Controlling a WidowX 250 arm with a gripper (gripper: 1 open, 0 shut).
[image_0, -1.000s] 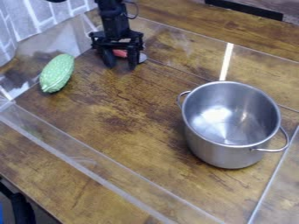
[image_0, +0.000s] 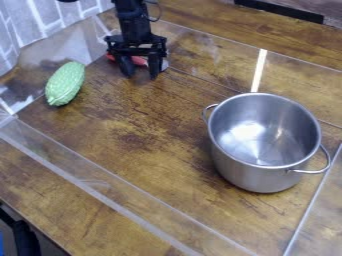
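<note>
The black robot gripper (image_0: 139, 58) is low over a red object (image_0: 119, 53) at the upper middle of the view, which it partly covers; whether its fingers are open or shut on that object is unclear. A green bitter melon (image_0: 64, 84) lies at the left of the tabletop. A large steel pot (image_0: 262, 138) with two handles stands at the right.
The middle and lower left of the wooden table (image_0: 134, 150) are clear. Clear strips or edges run along the table's sides, and a dark edge (image_0: 297, 8) lies at the top right.
The gripper has shifted very slightly over the red object; the bitter melon and pot are where they were.
</note>
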